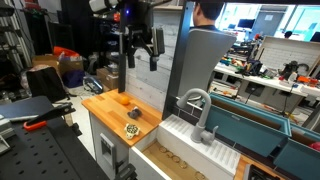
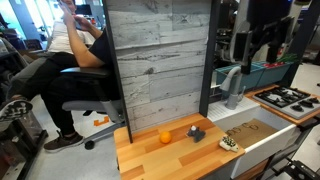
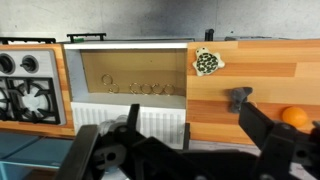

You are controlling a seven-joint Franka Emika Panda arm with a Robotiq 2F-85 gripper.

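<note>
My gripper hangs in the air above the wooden counter, its two dark fingers spread apart with nothing between them. An orange ball-like fruit lies on the counter. Beside it sits a small dark grey object, too small to identify. Close to the open drawer is a small patterned, turtle-like piece. Inside the drawer, several small rings lie on the light brown floor. Seen from the wrist, the dark fingers reach in from the bottom edge, well above everything.
A grey faucet stands behind the drawer. The stove is at the far side of the drawer. A whitish plank wall backs the counter, and a person sits beyond it.
</note>
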